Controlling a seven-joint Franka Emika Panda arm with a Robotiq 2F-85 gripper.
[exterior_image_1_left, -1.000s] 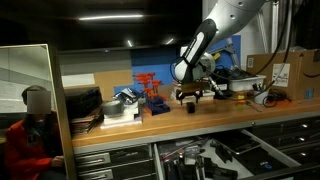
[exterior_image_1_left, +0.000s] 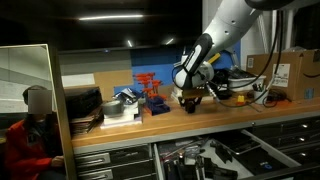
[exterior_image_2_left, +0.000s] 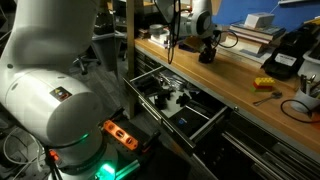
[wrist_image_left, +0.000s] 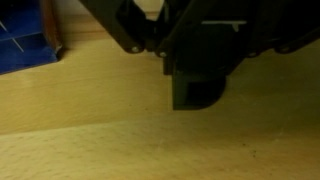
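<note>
A small black object (exterior_image_2_left: 206, 57) stands on the wooden worktop, close to its back. My gripper (exterior_image_1_left: 189, 98) is pointed down right at it, low over the wood. In the wrist view a dark block-like shape (wrist_image_left: 200, 92) shows below the dark gripper parts. Too little light falls there to tell the black object from the fingers, or whether the fingers touch it. How far the fingers stand apart is hidden too.
Below the worktop (exterior_image_2_left: 255, 87) an open drawer (exterior_image_2_left: 182, 118) holds several dark tools. Books (exterior_image_2_left: 250, 37) are stacked behind, with a red and yellow block (exterior_image_2_left: 264, 84) to the right. A blue bin (wrist_image_left: 25, 48) lies left in the wrist view.
The arm has come down over the past second. My gripper was higher, with the black object visible beneath it; now it is down at the object. The drawer looks the same.
</note>
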